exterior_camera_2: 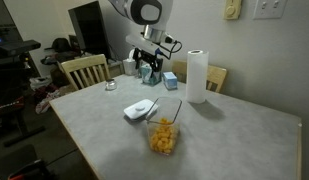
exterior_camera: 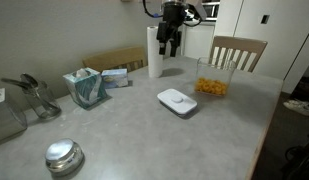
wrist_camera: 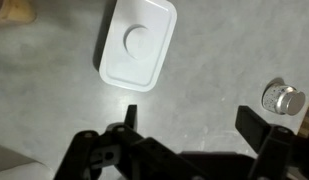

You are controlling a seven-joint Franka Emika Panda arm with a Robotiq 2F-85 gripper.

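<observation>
My gripper is open over the table, its black fingers point(wrist_camera: 252, 124) wide apart with nothing between them. In exterior view 1 the gripper point(exterior_camera: 168, 48) hangs in front of the paper roll, above the table. A white rectangular lid point(wrist_camera: 138, 42) with a round knob lies flat on the table, toward the top of the wrist view; the same lid point(exterior_camera: 177, 101) is mid-table in exterior view 1. Beside it stands a clear container point(exterior_camera: 215, 76) with orange pieces in its bottom and its top uncovered. A silver-topped jar point(wrist_camera: 284, 99) is to the right in the wrist view.
A white paper roll point(exterior_camera: 155, 52) stands upright at the back, near a blue-white box point(exterior_camera: 115, 78) and a patterned tissue box point(exterior_camera: 86, 88). A utensil holder point(exterior_camera: 40, 98) is at the left. Bare grey table point(exterior_camera: 124, 130) lies in front of the lid.
</observation>
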